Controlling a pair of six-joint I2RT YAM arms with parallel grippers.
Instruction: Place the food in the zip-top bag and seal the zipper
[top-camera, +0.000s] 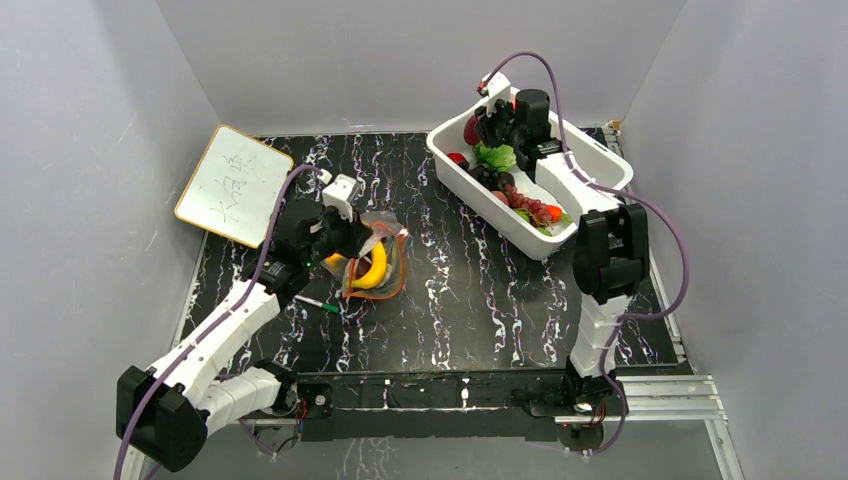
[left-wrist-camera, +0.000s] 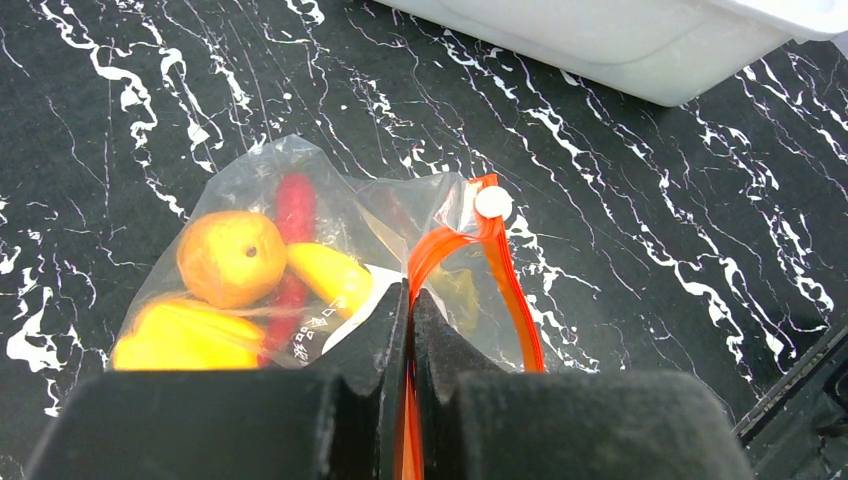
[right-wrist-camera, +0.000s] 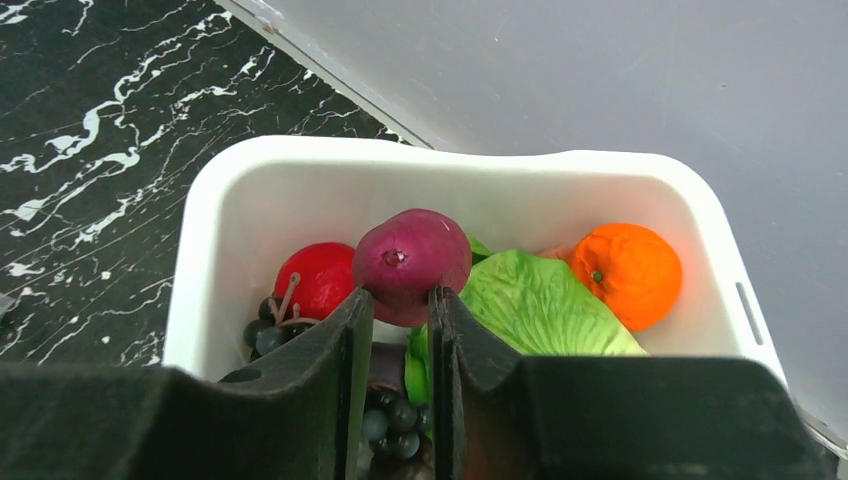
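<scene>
A clear zip top bag (left-wrist-camera: 345, 180) with an orange zipper lies on the table, its mouth partly open. Through its film show an orange round fruit (left-wrist-camera: 231, 259), a red item (left-wrist-camera: 295, 208) and yellow food (left-wrist-camera: 185, 338); the top view shows a banana (top-camera: 378, 265) too. My left gripper is shut on one edge of the bag's mouth. Above the white bin (top-camera: 503, 218), my right gripper is shut on a purple-red vegetable (right-wrist-camera: 420, 250), held at the fingertips; the fingers cover its lower side.
In the bin are dark grapes (right-wrist-camera: 398, 425), a green leaf (right-wrist-camera: 530, 305), an orange (right-wrist-camera: 627, 275) and a red tomato-like item (right-wrist-camera: 318, 280). A whiteboard (top-camera: 235, 185) and a green-capped marker (top-camera: 318, 303) lie left. Between bag and bin the table is bare.
</scene>
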